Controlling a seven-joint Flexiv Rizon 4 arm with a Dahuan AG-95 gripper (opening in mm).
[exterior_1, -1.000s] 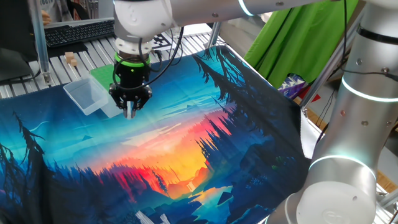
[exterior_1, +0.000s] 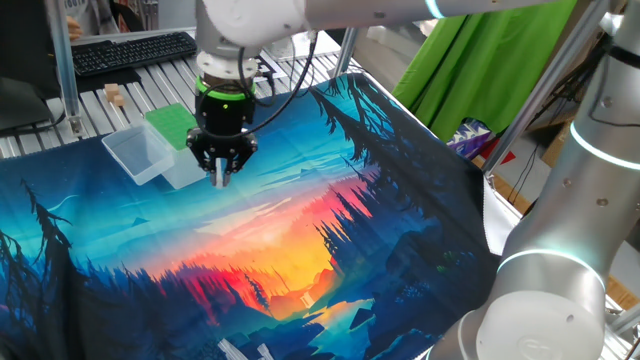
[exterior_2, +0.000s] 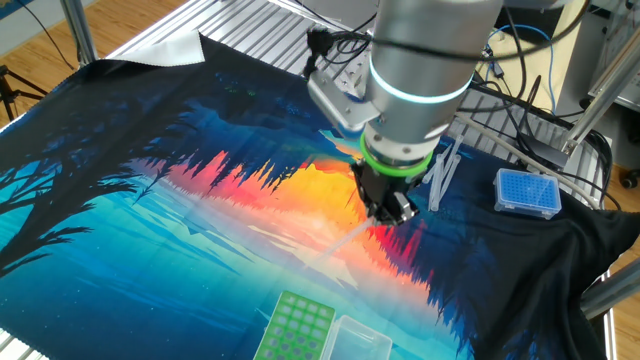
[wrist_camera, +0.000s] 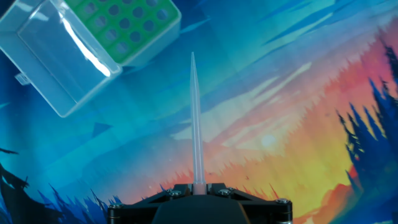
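Note:
A clear, slender pipette tip (wrist_camera: 196, 124) stands out from my gripper, which is shut on its wider end. In exterior view 2 the pale tip (exterior_2: 342, 242) points down and left from the gripper (exterior_2: 378, 217), towards the side where the green rack lies. The green rack with round holes (wrist_camera: 127, 23) sits in a clear box, its transparent lid (wrist_camera: 59, 50) folded open beside it. From exterior view 1, my gripper (exterior_1: 221, 176) hangs above the cloth, in front of the green rack (exterior_1: 172, 124) and partly covering the box. The tip's point touches nothing in the wrist view.
A second closed box with a blue rack (exterior_2: 527, 190) rests at the far right of exterior view 2. Thin grey rods (exterior_2: 440, 180) lie near the arm. A keyboard (exterior_1: 135, 54) is behind the table. Much of the printed cloth (exterior_1: 290, 240) is bare.
In exterior view 1 the gripper has shifted a little to the right, still high over the cloth. The box and lid have stayed put.

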